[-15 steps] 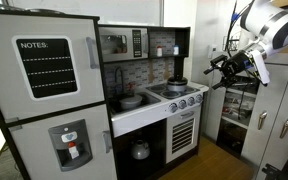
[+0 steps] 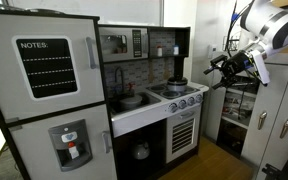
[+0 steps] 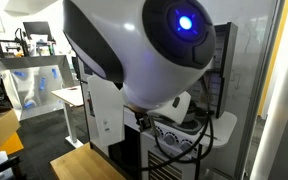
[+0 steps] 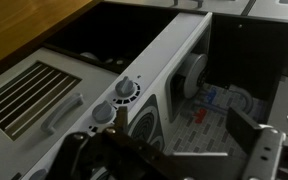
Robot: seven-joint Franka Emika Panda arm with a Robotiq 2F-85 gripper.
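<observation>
My gripper (image 2: 213,76) hangs in the air to the right of the toy kitchen, its fingers pointing toward the stove side. In the wrist view its two dark fingers (image 4: 96,153) stand wide apart, with nothing held between them. A dark pot (image 2: 176,86) sits on the stove top (image 2: 172,92). Below, the control knobs (image 4: 124,83) and the oven door (image 4: 29,92) line the front. Left of the stove is the sink (image 2: 131,102) with a faucet. The white arm (image 3: 144,60) hides much of the kitchen in the second exterior view.
A kettle (image 2: 141,151) stands in the open space under the sink. The white fridge (image 2: 49,70) with a notes panel fills the left side. Jars (image 2: 160,52) rest on the upper shelf, beside the microwave (image 2: 114,44). A grey cabinet (image 2: 269,115) is behind the arm.
</observation>
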